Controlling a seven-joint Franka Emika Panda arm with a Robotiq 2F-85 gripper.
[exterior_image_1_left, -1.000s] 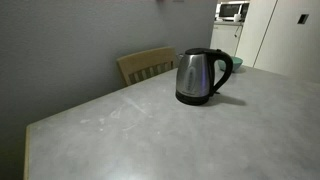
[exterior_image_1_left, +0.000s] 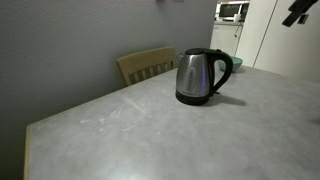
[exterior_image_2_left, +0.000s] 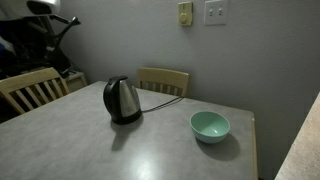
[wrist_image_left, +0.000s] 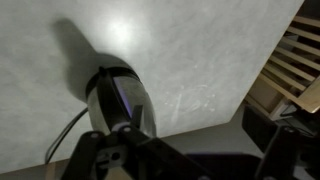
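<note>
A silver and black kettle (exterior_image_1_left: 195, 76) stands upright on the grey table, its black handle to the right in exterior view 1. The same kettle (exterior_image_2_left: 124, 102) is left of the middle in exterior view 2, and a mint-green bowl (exterior_image_2_left: 210, 126) sits apart from it. My gripper (exterior_image_1_left: 296, 19) hangs at the top right of exterior view 1, high above the table and away from the kettle. From the wrist, the kettle (wrist_image_left: 116, 92) appears below, partly hidden by the gripper. The fingers are spread wide and hold nothing.
Wooden chairs (exterior_image_2_left: 163, 82) stand at the table's edges, one of them (exterior_image_2_left: 34, 92) at the left in exterior view 2. A dark cord (exterior_image_2_left: 163, 104) trails behind the kettle. Much of the grey tabletop (exterior_image_1_left: 130, 135) is bare.
My gripper has come into exterior view 1 at the top right, where no part of it showed before. The kettle and bowl have stayed in place.
</note>
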